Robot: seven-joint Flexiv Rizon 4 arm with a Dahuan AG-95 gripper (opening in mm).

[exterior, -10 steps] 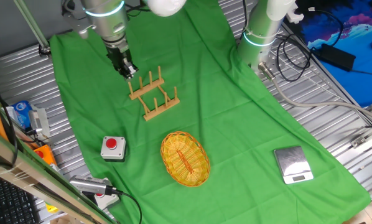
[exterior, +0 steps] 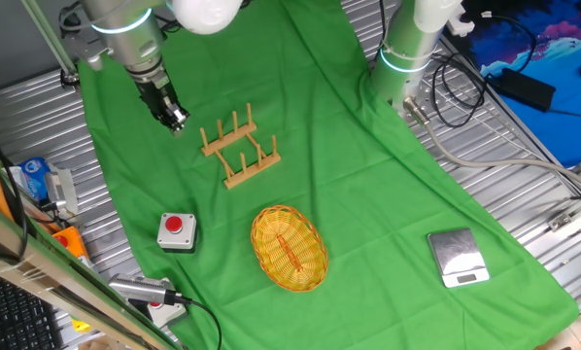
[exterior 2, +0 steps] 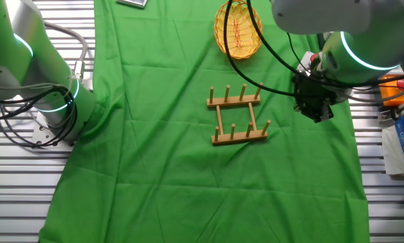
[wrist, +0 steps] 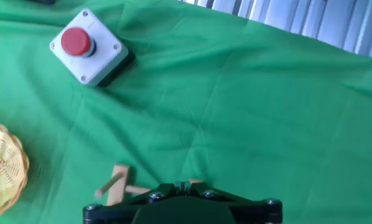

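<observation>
My gripper [exterior: 178, 122] hangs over the green cloth, left of the wooden rack in exterior view 1 and apart from it. In the wrist view the black fingertips [wrist: 183, 186] meet at the bottom edge, shut, and nothing shows between them. The wooden rack [exterior 2: 240, 137] has two pegged rails joined by crossbars and stands empty. Part of the rack [wrist: 119, 183] shows beside the fingers in the wrist view, the remainder hidden or out of frame. An oval wicker basket [exterior: 290, 248] lies on the cloth, empty.
A white box with a red button [exterior: 175, 231] sits left of the basket. A small scale [exterior: 458, 258] lies to the right. The base of my own arm [exterior: 404, 63] stands at the cloth's far edge. Green cloth [exterior: 368, 214] between basket and scale is clear.
Across the last second my gripper has moved left in exterior view 1, away from the rack. Rack, basket, button box and scale have stayed where they were.
</observation>
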